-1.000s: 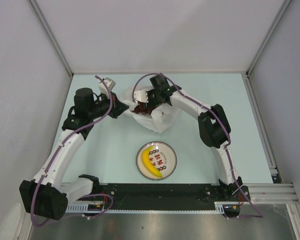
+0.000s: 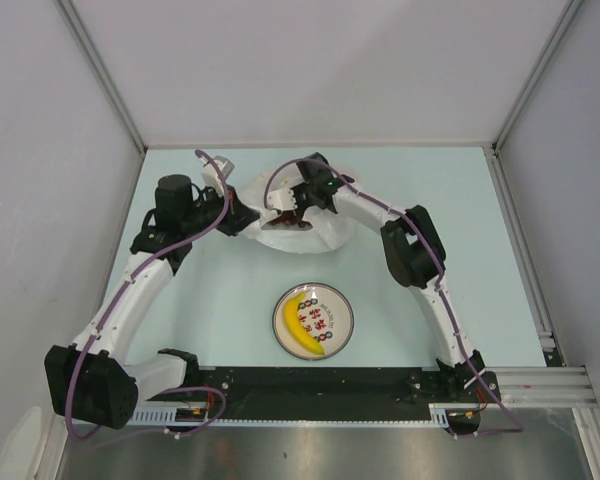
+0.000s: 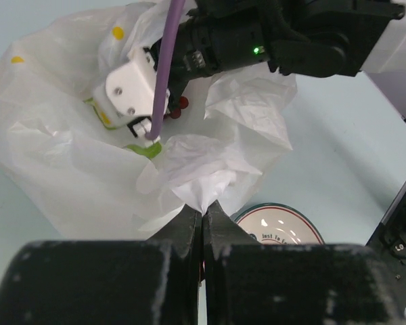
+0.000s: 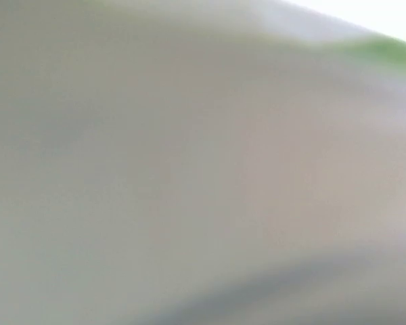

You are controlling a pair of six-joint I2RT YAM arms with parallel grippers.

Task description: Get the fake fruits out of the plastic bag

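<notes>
A white plastic bag [image 2: 310,238] lies at the back of the table. My left gripper [image 2: 242,216] is shut on the bag's edge, which bunches above its fingers in the left wrist view [image 3: 201,211]. My right gripper [image 2: 288,214] reaches inside the bag; its fingertips are mostly hidden and whether it is open or shut is unclear. Dark red fruit [image 3: 183,103] and something green [image 3: 149,150] show inside the bag beside it. The right wrist view is a close blur. A yellow banana [image 2: 298,322] lies on a round plate [image 2: 335,330].
The plate stands at the front middle of the table, in front of the bag. The table [image 2: 470,200] is clear to the right and at the front left, apart from the arms.
The right arm has moved left and a little deeper into the bag since a second ago. The left arm has shifted only slightly. The banana and plate are unchanged.
</notes>
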